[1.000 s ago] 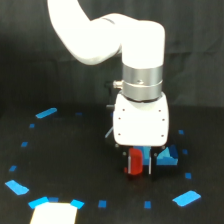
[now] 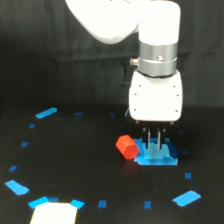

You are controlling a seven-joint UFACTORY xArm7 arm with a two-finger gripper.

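My gripper (image 2: 154,136) hangs over a blue object (image 2: 158,158) in the right middle of the camera view, its narrow fingers pointing down. A red block (image 2: 126,147) lies tilted on the black surface just left of the blue object. I cannot tell whether anything is between the fingertips.
A pale square (image 2: 54,213) is at the bottom left edge. Strips of blue tape mark the dark table around the blocks. The left side of the table is mostly clear.
The arm has moved up and to the right. The red block, earlier between or behind the fingers, now lies apart from them, slightly left and higher in the view.
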